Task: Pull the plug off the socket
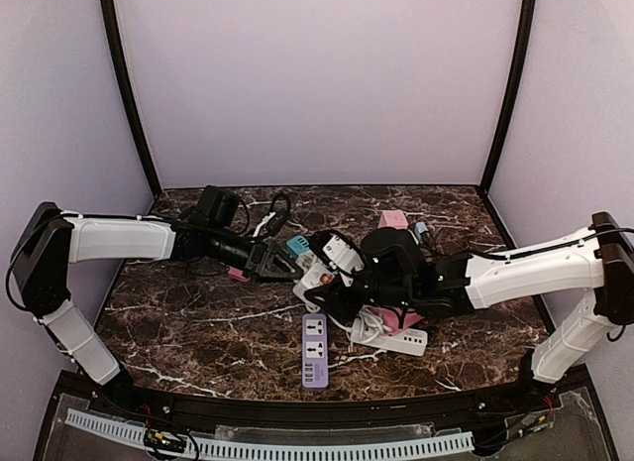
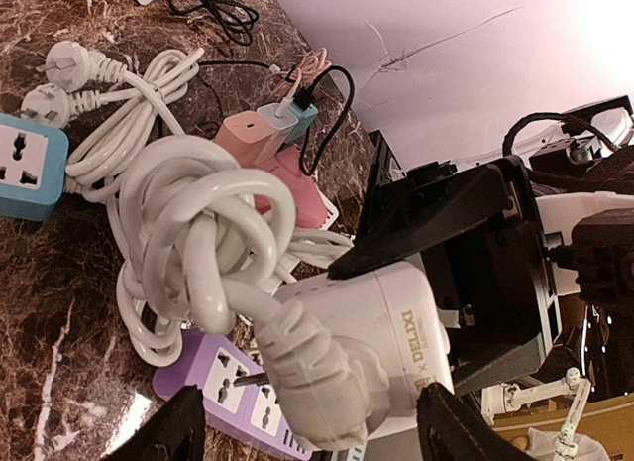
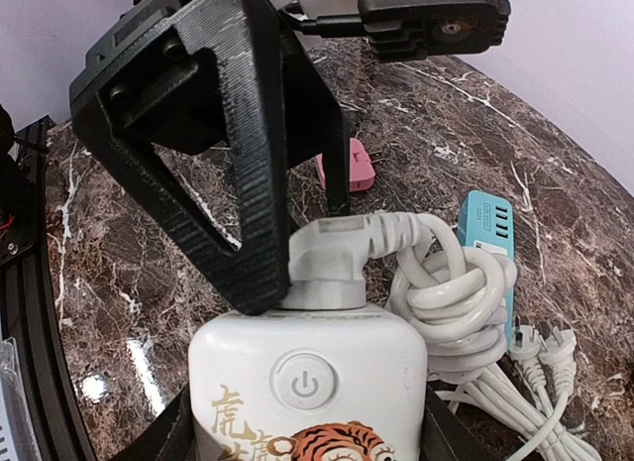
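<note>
A white socket with a tiger print (image 3: 307, 382) is held up by my right gripper (image 1: 327, 283), shut on it. A white plug (image 3: 327, 263) with a coiled cable (image 2: 213, 223) sits on it. My left gripper (image 1: 292, 268) is part open beside the plug; in the left wrist view its two fingertips stand either side of the plug, and it is unclear whether they touch it. The purple power strip (image 1: 315, 350) lies on the table below.
A blue power strip (image 2: 30, 178), a pink block (image 3: 357, 173), a white strip (image 1: 401, 342) and more coiled cables lie around. The table's left part (image 1: 188, 332) is mostly clear.
</note>
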